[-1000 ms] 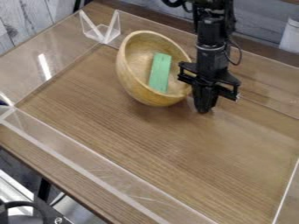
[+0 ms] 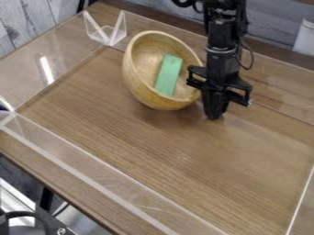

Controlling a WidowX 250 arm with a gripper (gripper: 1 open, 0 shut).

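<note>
A wooden bowl [image 2: 142,75] leans tilted toward the back middle of the table, holding a pale green block [image 2: 168,73]. My black gripper [image 2: 212,110] points down at table level just right of the bowl, against or very close to its right edge. The gripper's fingertips are dark and small; I see nothing clearly held between them.
The wooden table [image 2: 147,174] is bare across the front and right. A clear angular holder [image 2: 108,32] stands at the back left. A white object [image 2: 303,35] is at the back right edge. Cables lie at the lower left corner.
</note>
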